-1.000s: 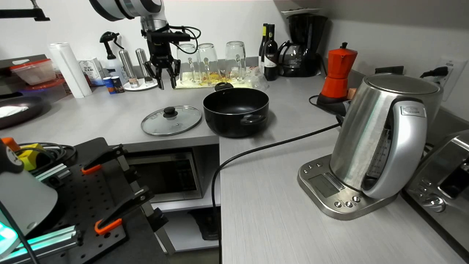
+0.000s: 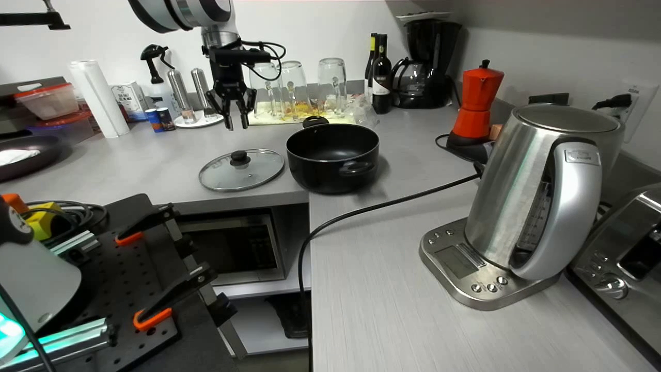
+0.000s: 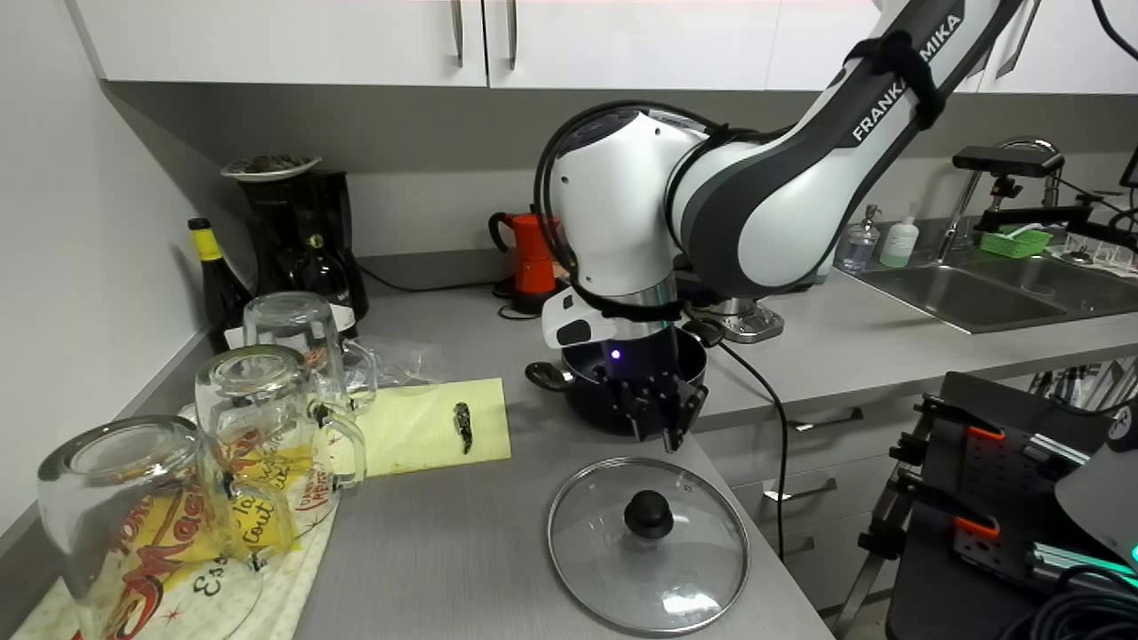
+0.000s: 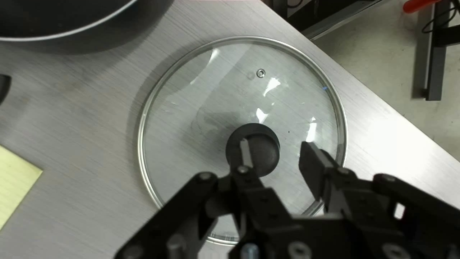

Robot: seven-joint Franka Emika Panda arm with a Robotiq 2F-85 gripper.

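A round glass lid point(image 2: 260, 170) with a metal rim and black knob point(image 2: 239, 158) lies flat on the counter, left of a black two-handled pot point(image 2: 333, 164) whose top is uncovered. Above the lid hangs my gripper point(image 2: 237, 125), pointing down. Its fingers are parted with nothing between them. From the wrist camera, one fingertip point(image 4: 245, 153) overlaps the knob point(image 4: 263, 153), while the other finger stands off to the knob's right over the glass. In exterior view 1 clear height separates the fingertips from the knob.
Glass mugs point(image 3: 272, 416) stand on a yellow cloth point(image 3: 453, 425) near the wall. A steel kettle point(image 2: 539, 192), its black cable point(image 2: 396, 201) and a red moka pot point(image 2: 477, 102) occupy the other counter. The counter's front edge runs close to the lid.
My gripper has moved slightly down and to the right in exterior view 1. Lid and pot are in the same places.
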